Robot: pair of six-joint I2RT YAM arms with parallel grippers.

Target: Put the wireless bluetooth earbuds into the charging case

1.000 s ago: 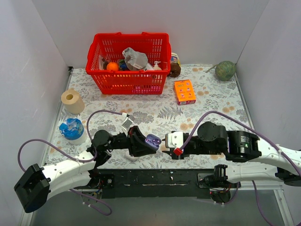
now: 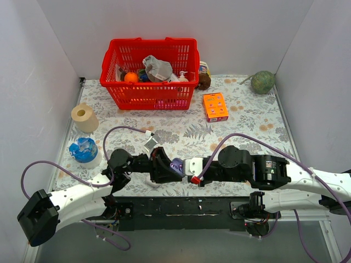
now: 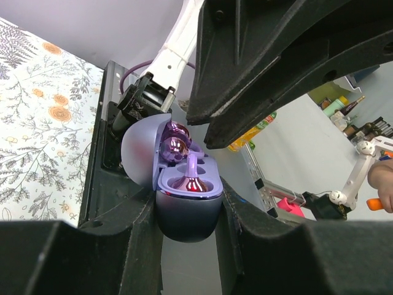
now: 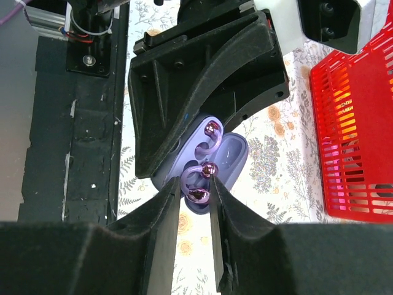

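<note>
My left gripper is shut on the lavender charging case, whose lid stands open. Two glossy purple earbuds show at the case: one lies in a slot, the other sits at the opposite slot; how deep that one is seated I cannot tell. My right gripper is part open, its two fingertips apart on either side of this second earbud in the right wrist view. In the left wrist view, the right fingers hang just above the case. From the top, the case is partly hidden between both grippers.
A red basket of mixed items stands at the back. An orange box, a green round object, a paper roll and a blue-topped container are around the table. The middle of the tabletop is clear.
My right gripper has moved left, closing the gap to the case and now overlapping it from above. The left arm and the case have stayed nearly in place.
</note>
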